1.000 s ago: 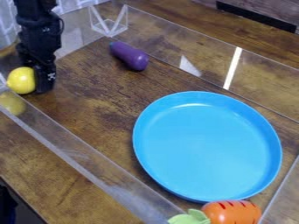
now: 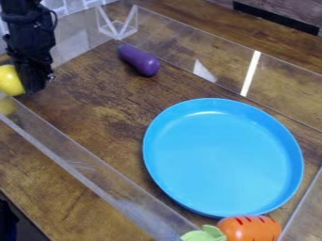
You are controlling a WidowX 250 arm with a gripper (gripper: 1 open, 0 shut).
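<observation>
My black gripper [image 2: 28,71] is at the left edge of the view, low inside the clear-walled enclosure, beside a round yellow object [image 2: 8,79] that is cut off by the frame edge. Whether the fingers are open or closed on that object I cannot tell. A purple eggplant [image 2: 137,59] lies near the back wall, and a large blue plate [image 2: 221,153] takes up the right side.
An orange carrot toy [image 2: 248,229] with a green top sits at the front right, by the clear wall. The wooden floor between gripper, eggplant and plate is clear. Clear walls border the area.
The gripper and the yellow object have moved left toward the frame edge over the last second, the object now partly out of view and slightly higher. The eggplant, plate and carrot are unchanged.
</observation>
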